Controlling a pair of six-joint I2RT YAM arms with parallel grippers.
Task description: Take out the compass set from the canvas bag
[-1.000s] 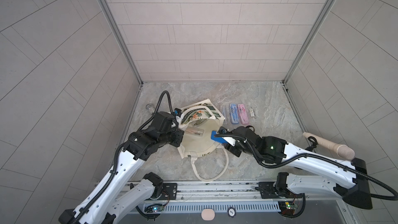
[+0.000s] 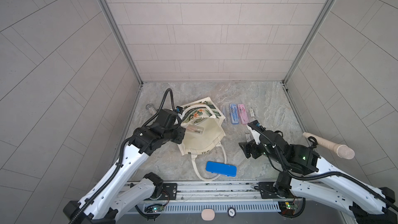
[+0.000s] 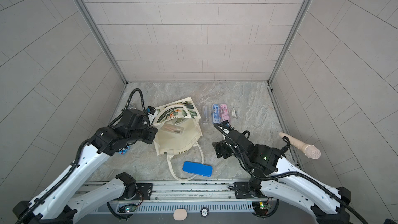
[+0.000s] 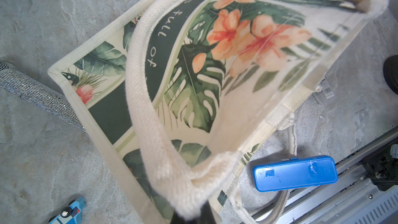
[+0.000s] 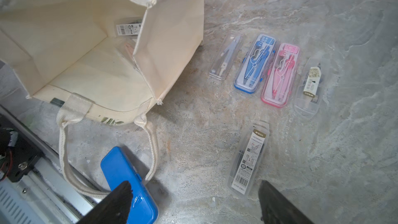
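The canvas bag (image 2: 203, 143) lies tilted with its mouth toward the front. Inside it I make out a clear case with a white label (image 5: 129, 29) and another clear case (image 5: 129, 54), partly hidden by the bag's side. At the bag's left edge, my left gripper is shut, with the looped cloth handle (image 4: 138, 83) running down to its fingertips. My right gripper stands open and empty right of the bag, a labelled clear case (image 5: 248, 157) lying on the table ahead of it. A blue case (image 5: 128, 186) rests on the table by the front handle.
Right of the bag, a clear compass case (image 5: 225, 56), a blue one (image 5: 255, 63), a pink one (image 5: 281, 74) and a labelled one (image 5: 308, 87) lie in a row. A glittery tube (image 4: 41, 95) and a blue toy (image 4: 68, 211) lie left of the bag.
The blue case, held by the right gripper at the bag's mouth a second ago, now lies on the table. That gripper has let go and moved right. The left arm has barely moved.
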